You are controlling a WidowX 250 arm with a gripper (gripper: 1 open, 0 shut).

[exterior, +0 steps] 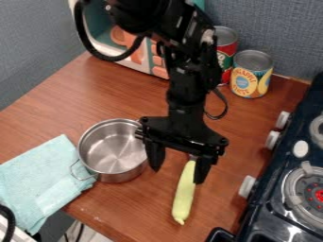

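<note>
My gripper (pixel 178 163) hangs over the wooden table, pointing down, with its two dark fingers spread apart and nothing seen between them. It is beside the right side of a steel pot (pixel 111 150) and above the upper end of a metal spoon with a pale yellow handle (pixel 184 196), which lies lengthwise on the table.
A light blue cloth (pixel 41 181) lies left of the pot. Two cans, one red (pixel 225 47) and one yellow (pixel 251 75), stand at the back. A black stove (pixel 284 213) borders the right side. The table's left back (pixel 63 99) is clear.
</note>
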